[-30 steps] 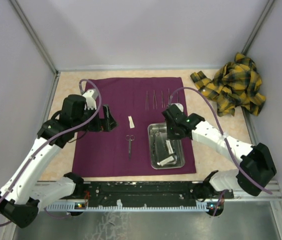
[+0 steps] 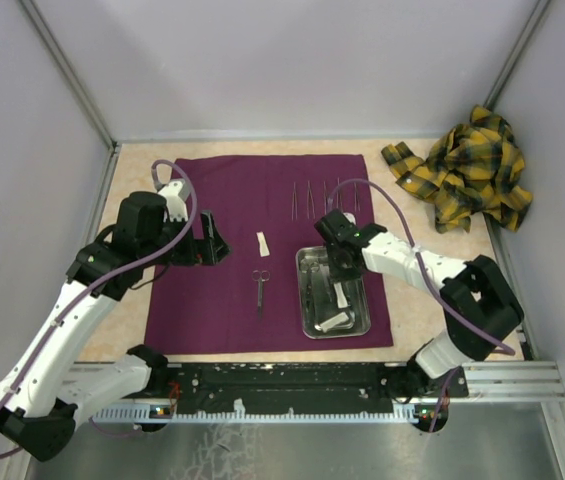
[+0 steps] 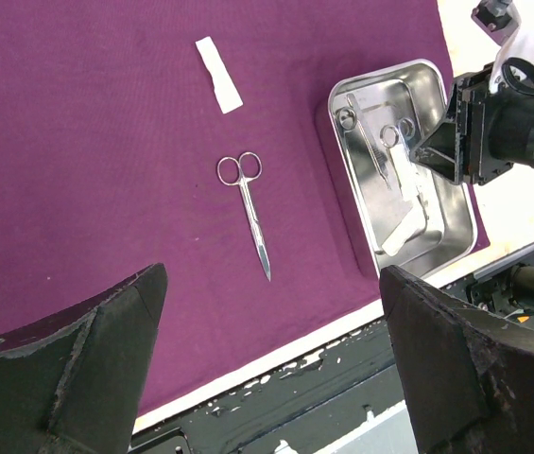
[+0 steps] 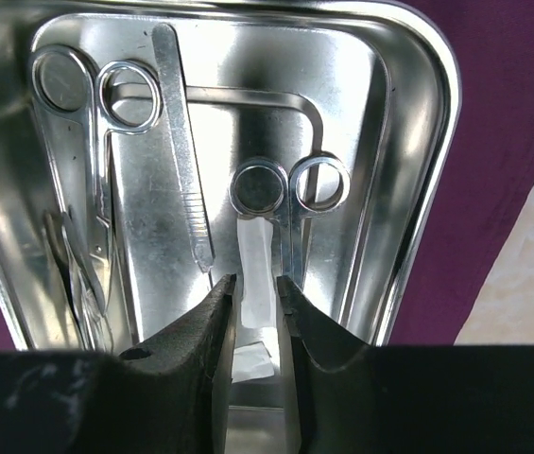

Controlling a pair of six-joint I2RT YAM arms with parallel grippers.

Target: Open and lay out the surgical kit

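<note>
The steel tray (image 2: 310, 320) sits on the purple cloth (image 2: 212, 310), holding scissor-like instruments (image 4: 96, 113), a flat handle (image 4: 181, 151) and white packets (image 4: 255, 274). My right gripper is over the tray, its fingertips framing a white packet below; the gap between them is narrow but open. My left gripper stands open above the left of the cloth. Scissors (image 3: 245, 194) and a white strip (image 3: 217, 76) lie left of the tray. Several thin instruments (image 2: 310, 200) lie in a row behind it.
A yellow-and-black plaid cloth (image 2: 472, 170) is bunched at the back right. The left half of the purple cloth is largely clear. Walls enclose the table at back and sides.
The right arm has shifted, its elbow drawing inward and its gripper moving slightly over the tray. The left arm has moved very slightly. The laid-out items look unchanged.
</note>
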